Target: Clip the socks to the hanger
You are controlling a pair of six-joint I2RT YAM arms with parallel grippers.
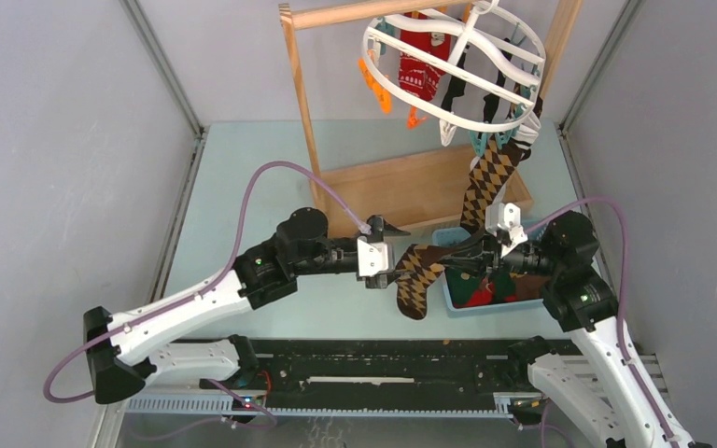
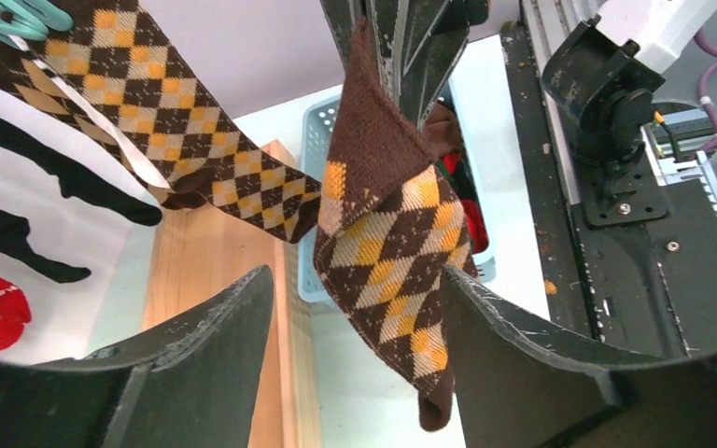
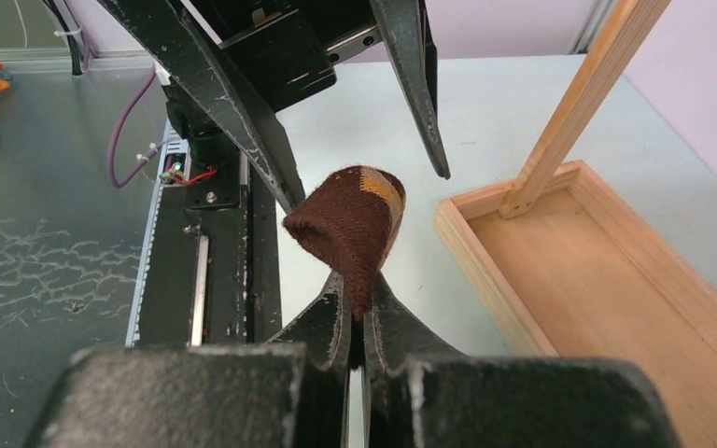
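Observation:
A brown argyle sock [image 1: 414,285] with yellow and cream diamonds hangs from my right gripper [image 1: 445,260], which is shut on its dark brown cuff. Facing it from the left, my left gripper [image 1: 401,254] is part open. In the left wrist view the sock [image 2: 387,257] shows beyond and between the spread fingers, not clasped. From the right wrist view, one left finger [image 3: 266,149] comes close to the folded cuff [image 3: 345,224]; contact is unclear. Up at the back is the white oval hanger [image 1: 449,67], with a similar argyle sock [image 1: 488,182] hanging from teal clips [image 2: 19,19].
Red socks [image 1: 420,70] and black socks [image 2: 65,173] also hang there, and an orange clip [image 1: 376,89] is empty. Below stands the wooden frame's base [image 1: 383,191]. A blue bin [image 1: 490,307] with more socks sits beneath my right arm. The table's left side is clear.

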